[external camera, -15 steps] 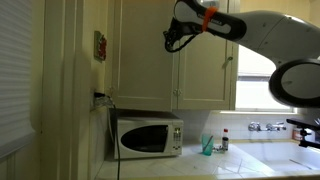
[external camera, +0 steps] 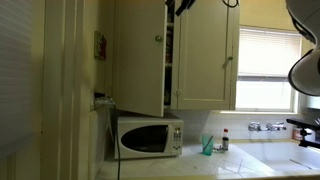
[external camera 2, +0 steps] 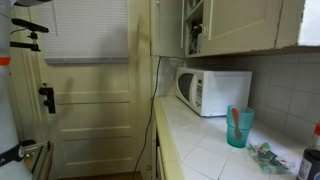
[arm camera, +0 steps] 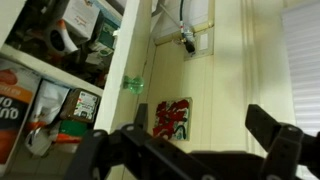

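A cream cabinet door (external camera: 140, 60) stands ajar in exterior view 1, with a dark gap (external camera: 169, 55) along its right edge and a small knob (external camera: 158, 38) near that edge. My gripper (external camera: 178, 8) is at the top of this view, partly cut off, close to the door's upper right edge. The wrist view shows the gripper open, its two dark fingers far apart and nothing between them. Left of the fingers are cabinet shelves holding an orange-labelled container (arm camera: 12, 108), a jar (arm camera: 76, 116) and a white box (arm camera: 90, 16).
Below the cabinet, a white microwave (external camera: 149, 137) sits on the counter (external camera: 215, 164). A teal cup (external camera 2: 239, 125) and a dark bottle (external camera 2: 309, 164) stand along it, with a crumpled packet (external camera 2: 269, 157) between them. The sink (external camera: 280, 152) lies to the right.
The cabinet door has swung from nearly closed to ajar, widening the dark gap. My gripper and arm have moved up, mostly out of the top of exterior view 1.
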